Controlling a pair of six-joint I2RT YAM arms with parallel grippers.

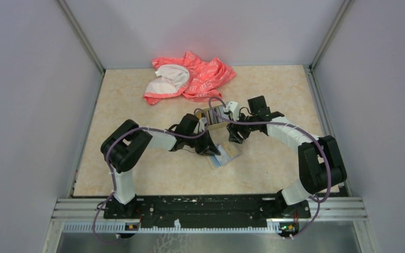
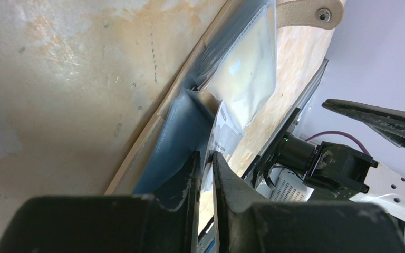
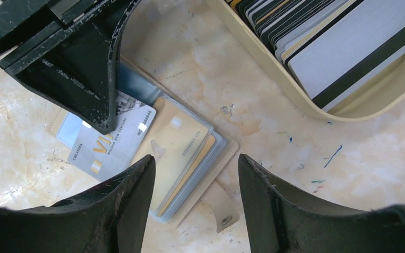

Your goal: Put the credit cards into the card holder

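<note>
The open card holder (image 3: pixel 185 150) lies on the table with clear sleeves, with cards showing inside. A silver Visa card (image 3: pixel 113 136) lies at its sleeve, with my left gripper's finger over its upper end. In the left wrist view, my left gripper has its tips close together with the card's edge (image 2: pixel 211 142) between them; whether they press on it is hard to tell. My right gripper is open, its fingers wide apart with nothing between them, in view above the holder. From the top, my right gripper (image 1: pixel 236 138) is at the right end of the holder (image 1: pixel 228 153).
A beige box (image 3: pixel 274 63) filled with upright cards stands behind the holder, close to both grippers. A pink-and-white cloth (image 1: pixel 190 79) lies at the back. The table's front and right areas are free.
</note>
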